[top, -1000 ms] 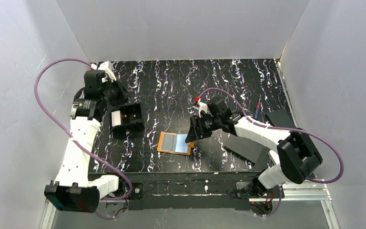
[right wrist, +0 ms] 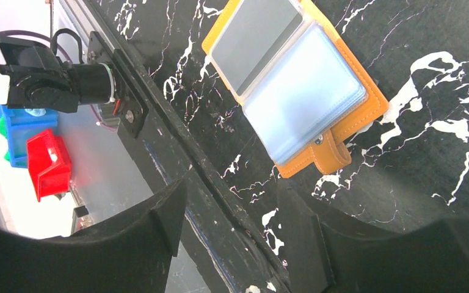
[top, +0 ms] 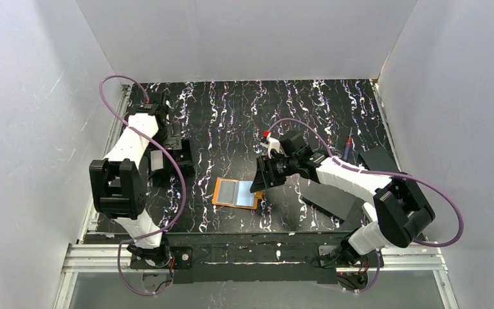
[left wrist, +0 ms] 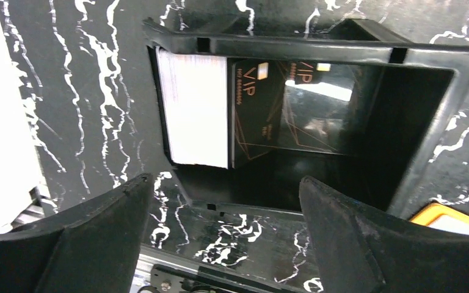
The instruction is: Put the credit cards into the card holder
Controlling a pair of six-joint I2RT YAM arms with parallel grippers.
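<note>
The orange card holder [top: 217, 199] lies spread on the table, its clear sleeves [right wrist: 305, 94] facing up and its strap with a snap [right wrist: 333, 155] toward my right gripper. At the left, a black box [top: 181, 168] holds a black VIP card [left wrist: 256, 113] standing beside a white stack [left wrist: 193, 113]; another VIP print shows on the dark surface to its right, perhaps a reflection. My left gripper is over the box's back side, fingers apart and empty. Near the holder's right end hovers my right gripper, open with nothing between its fingers.
Dark flat panels [top: 334, 201] lie under and beside the right arm, and a blue-and-red pen-like tool [top: 347, 149] rests at the right. Free table spreads across the middle and back.
My left arm has swung in from the far left, its gripper now down over the box. The right arm, box and card holder look unmoved.
</note>
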